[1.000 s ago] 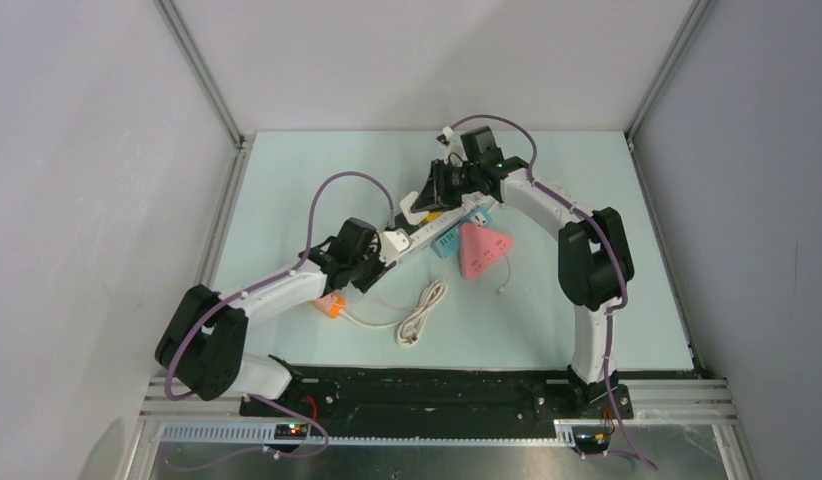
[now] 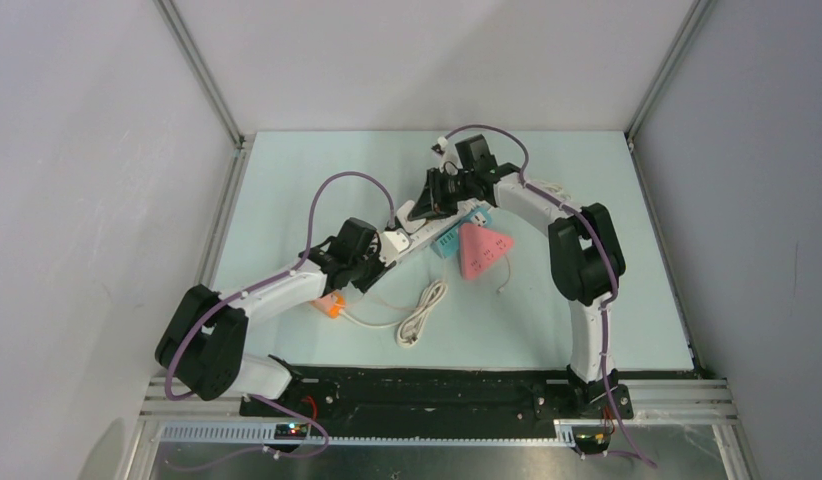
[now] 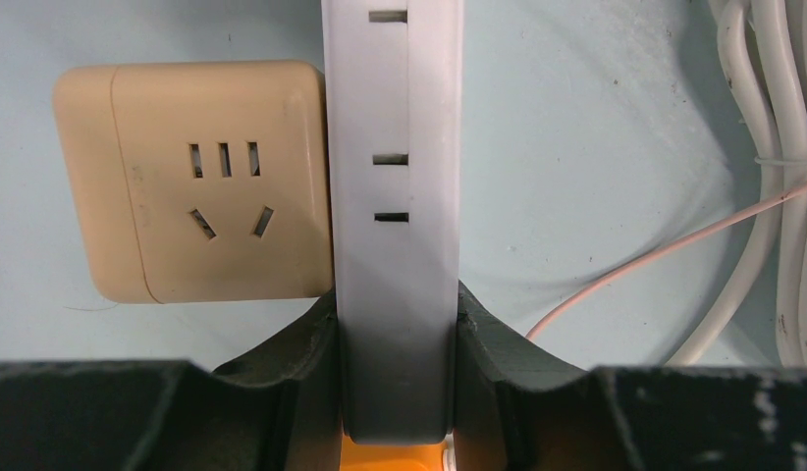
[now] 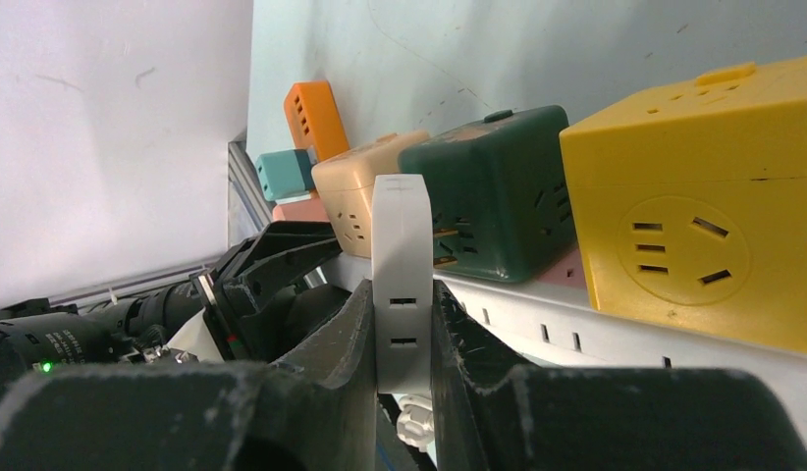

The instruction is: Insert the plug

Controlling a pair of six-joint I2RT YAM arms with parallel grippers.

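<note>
A white plug adapter with slots in its face is clamped in my right gripper, seen in the right wrist view. Its copper-coloured prongs point at the slotted face of a dark green socket block; whether their tips have entered the slots, I cannot tell. My left gripper is shut on the end of a long white power strip, steadying it against the table. From the top, the right gripper hovers over the strip's middle and the left gripper is at its near end.
A yellow socket block and a beige one stand beside the green block along the strip. In front lie a teal block, a pink triangular block and a coiled white cable. An orange block sits under the left arm.
My right gripper, with the white plug, has shifted slightly towards the front and left, covering more of the yellow block. The left arm and the strip look still.
</note>
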